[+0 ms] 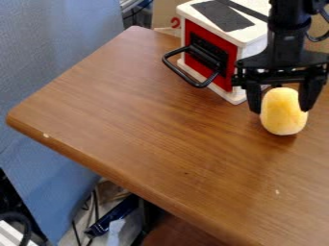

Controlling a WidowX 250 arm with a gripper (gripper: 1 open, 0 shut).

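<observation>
A soft yellow roundish object (283, 112) rests on the wooden table at the right. My black gripper (279, 91) is just above it, with its fingers on either side of the object's top. The fingers look apart, and the object's lower part is uncovered. Whether they touch it I cannot tell.
A white and red box (214, 60) with a black handle (193, 80) stands at the back, close beside my gripper. The left and front of the table (129, 120) are clear. The table edge drops away at the left toward a blue-grey partition (45, 67).
</observation>
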